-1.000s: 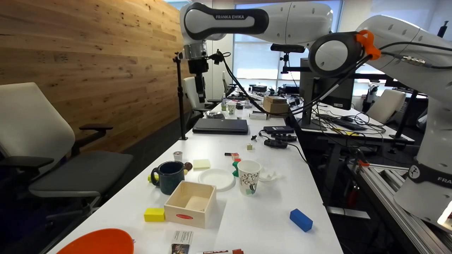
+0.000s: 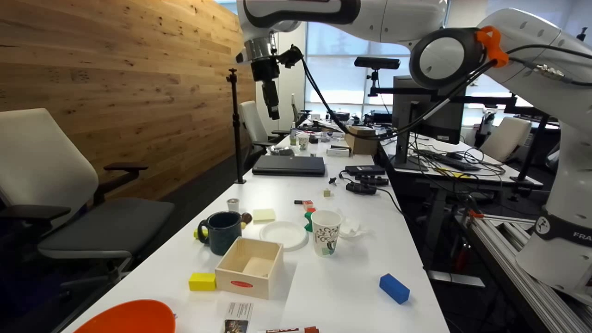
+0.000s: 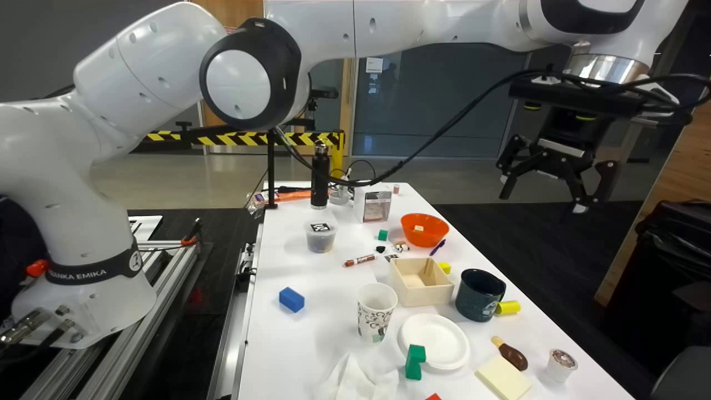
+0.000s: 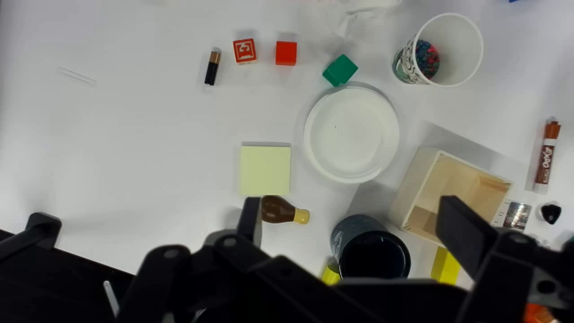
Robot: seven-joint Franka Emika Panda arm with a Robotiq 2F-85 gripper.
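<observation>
High above the table hangs my gripper, its fingers wide apart and empty. In the wrist view its dark fingers frame the scene from the lower edge. Far below lie a brown and tan toy piece, a pale yellow sticky-note pad and a dark mug. The white plate sits beside a green block. A patterned paper cup with small coloured bits inside stands upright. The wooden box looks empty, and a yellow block is next to it.
An orange bowl, a brown marker and a blue block are spread over the table. Crumpled tissue lies near the cup. A black laptop rests farther along. The table's left stretch in the wrist view is mostly clear.
My arm and gripper have risen and shifted slightly to the right in exterior view 1. The objects on the table stand where they were.
</observation>
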